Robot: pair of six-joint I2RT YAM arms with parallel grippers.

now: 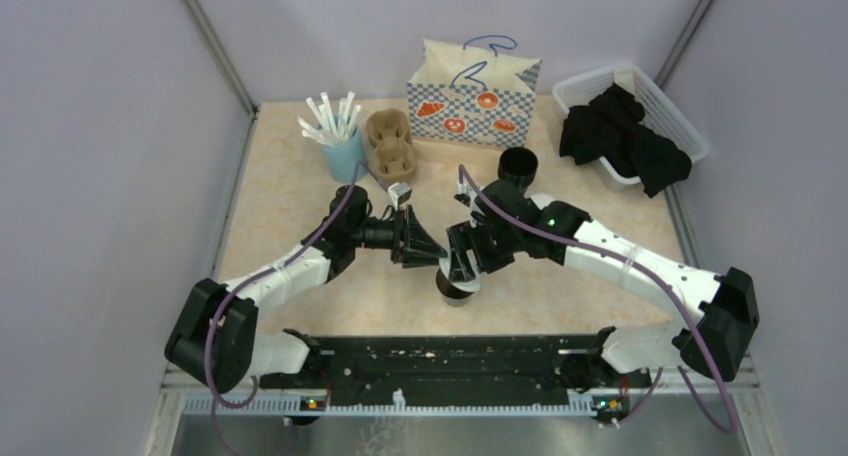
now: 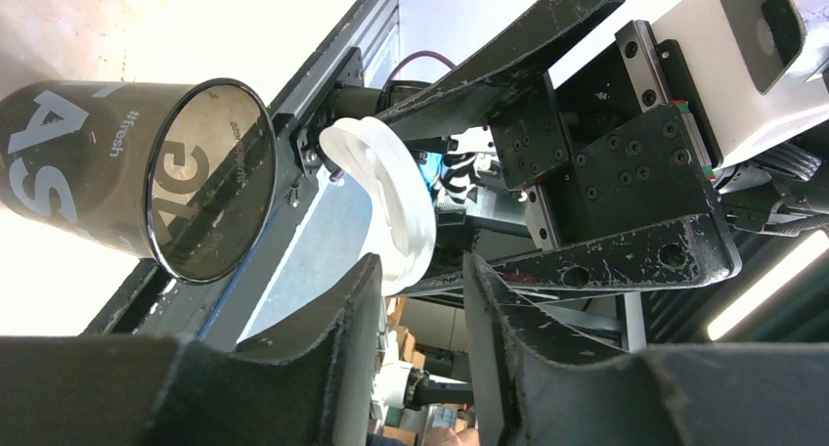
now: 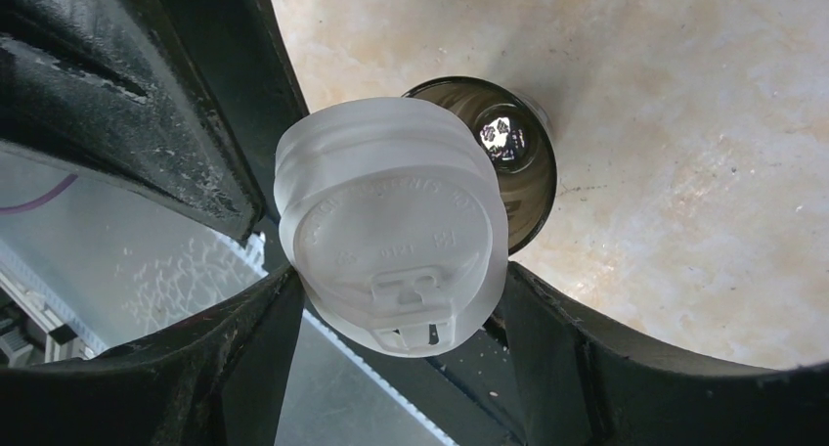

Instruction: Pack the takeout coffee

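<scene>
A dark see-through cup [image 1: 456,288] stands upright and uncovered near the table's front; its open mouth shows in the right wrist view. Over its rim my right gripper [image 1: 463,260] is shut on a white lid [image 3: 396,231], which is tilted and partly hides the mouth. In the left wrist view the lid [image 2: 396,197] is seen edge-on, apart from the cup [image 2: 88,162]. My left gripper is part open just left of the lid, with nothing held between its fingers.
A second dark cup [image 1: 517,166] stands farther back, with white items [image 1: 542,200] partly hidden behind the right arm. At the back are a checked paper bag [image 1: 470,111], a cardboard carrier [image 1: 391,146], a straw holder [image 1: 346,158] and a white basket [image 1: 665,116] with black cloth.
</scene>
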